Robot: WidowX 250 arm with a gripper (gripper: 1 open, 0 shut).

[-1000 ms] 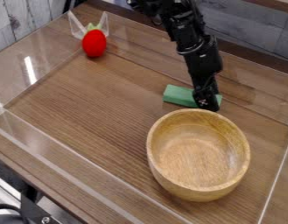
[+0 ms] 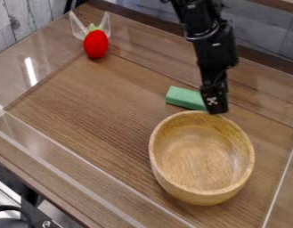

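Note:
The black robot arm reaches down from the top, its gripper (image 2: 213, 98) at the right end of a green block (image 2: 184, 98). The block lies on the wooden table just behind a large wooden bowl (image 2: 199, 172). The fingertips are dark and partly cover the block's right part, so whether they hold it is unclear.
A red object (image 2: 95, 44) with a white-and-green piece behind it stands at the back left. The left and middle of the table (image 2: 71, 134) are bare. A dark cable lies at the bottom left corner.
The arm has grown larger in view and its wrist has shifted slightly right, down at the block. The green block looks nearly in the same place, with more of its right part covered.

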